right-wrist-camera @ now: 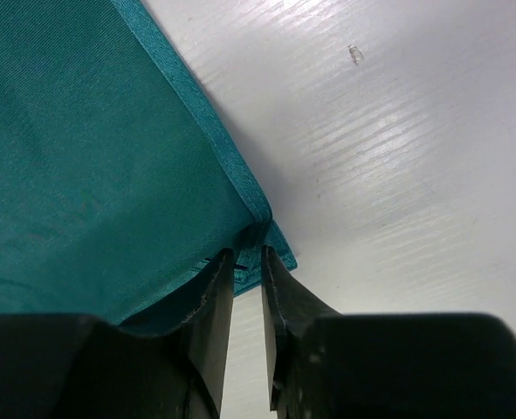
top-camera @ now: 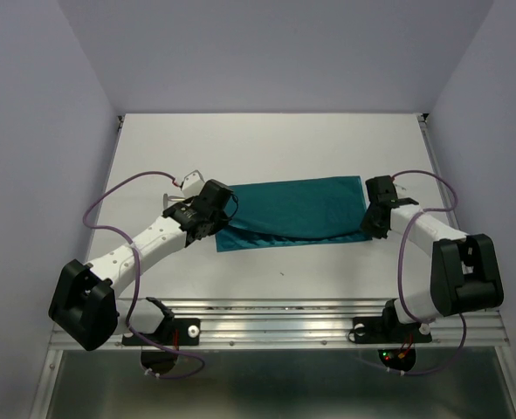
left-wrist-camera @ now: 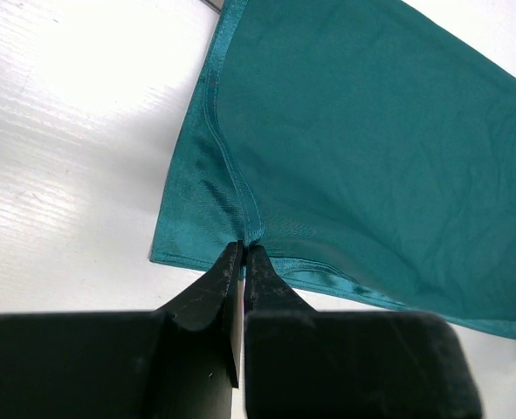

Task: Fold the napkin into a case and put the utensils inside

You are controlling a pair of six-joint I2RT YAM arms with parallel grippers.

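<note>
A teal napkin lies across the middle of the table, its front edge partly doubled over so that a strip of lower layer shows along the front. At its front left, my left gripper is shut on a corner of the upper layer. My right gripper stands slightly open at the front right corner; cloth shows between and just beyond its fingertips, not visibly pinched. Thin metallic utensils lie left of the napkin, mostly hidden behind the left arm; one end of a utensil peeks in at the left wrist view's top.
The white table is bare behind the napkin and in front of it. A metal rail runs along the front edge. Grey walls stand at both sides. A small dark mark is on the tabletop to the right.
</note>
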